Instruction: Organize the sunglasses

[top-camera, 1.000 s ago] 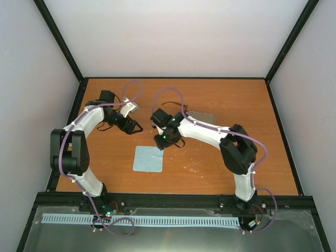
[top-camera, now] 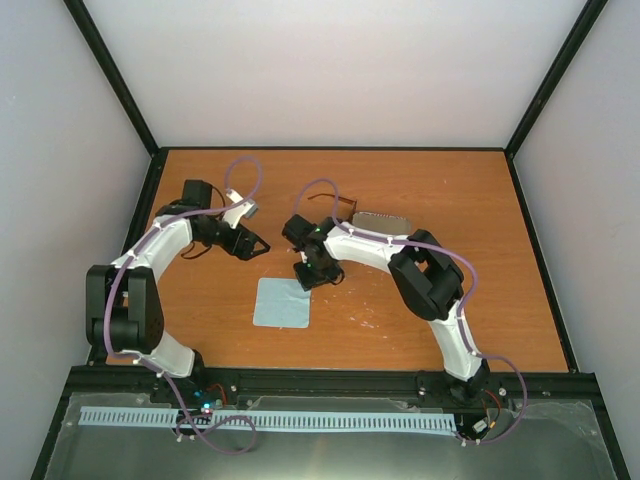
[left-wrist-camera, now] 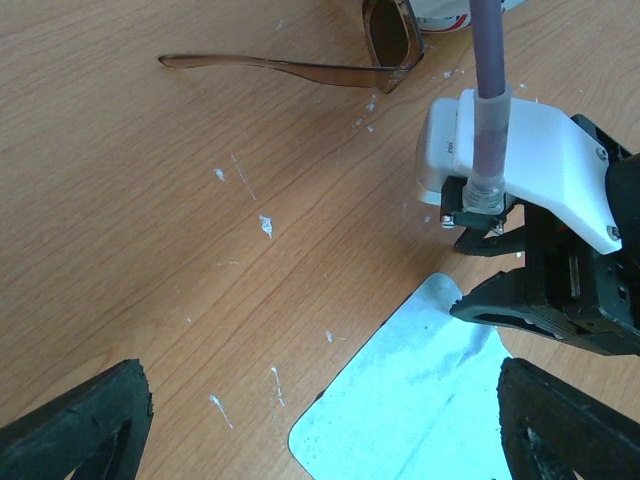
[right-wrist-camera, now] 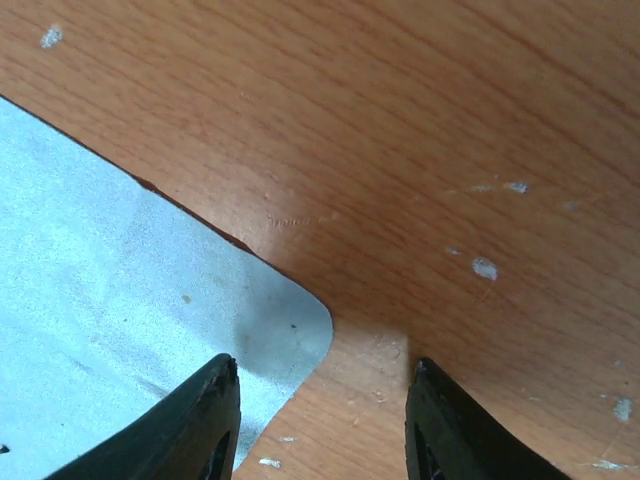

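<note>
A pale blue cloth [top-camera: 281,305] lies on the table. Over its upper right corner hangs my right gripper [top-camera: 311,276]; in the right wrist view its two fingers [right-wrist-camera: 205,420] stand apart beside that corner, nothing between them. Brown-framed sunglasses [left-wrist-camera: 392,45] rest beyond the right gripper, one temple stretched out. A case-like object [top-camera: 380,222] lies beside them, mostly behind the arm in the top view. My left gripper [top-camera: 256,249] is open above the table, up and left of the cloth, empty.
The wooden table [top-camera: 500,280] is clear on the right and at the back. Dark frame edges and walls bound it. Purple tubes loop above both arms.
Both arms have shifted slightly; the right gripper has come a little lower in the top view, toward the cloth's corner, and its elbow has moved left.
</note>
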